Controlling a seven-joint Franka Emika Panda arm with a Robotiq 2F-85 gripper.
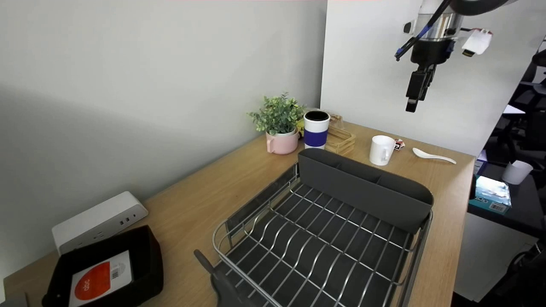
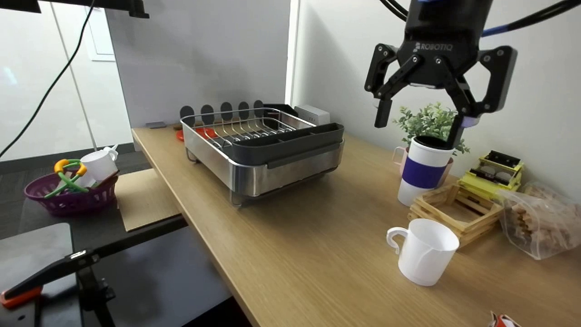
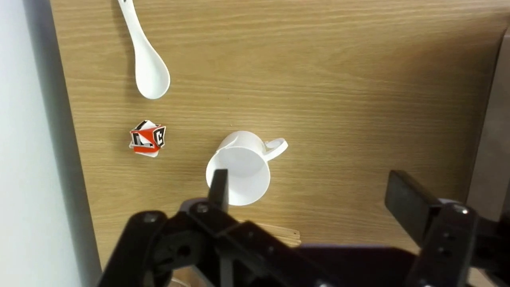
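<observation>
High above the table's far end hangs my gripper, its fingers spread wide with nothing between them. In the wrist view, the left finger overlaps the near edge of a white mug, which lies well below it. The mug stands upright and empty, its handle pointing to the upper right there. A white spoon rests on the bare wood. Close to the mug is a small red, black and white wrapped piece.
A dish rack with a dark grey utensil holder fills the table's middle. Beside the wall stand a tumbler with a purple band, a wooden crate, a plant and a clear bag. Open wood surrounds the spoon.
</observation>
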